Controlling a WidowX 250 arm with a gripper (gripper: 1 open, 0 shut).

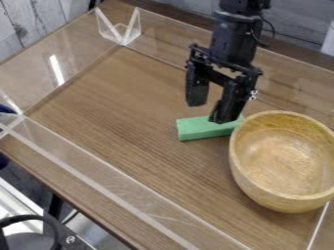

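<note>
My gripper [218,96] hangs open in the upper middle of the camera view, its dark fingers pointing down. Just below it a green bar [202,128] lies on the wooden table [92,117]. Whether the fingers touch the bar cannot be told. A large tan bowl [279,161] sits at the right, beside the bar's right end.
A clear plastic piece [120,27] stands at the back left. A dark round object [33,234] is at the bottom left corner. The left and middle of the table are mostly bare.
</note>
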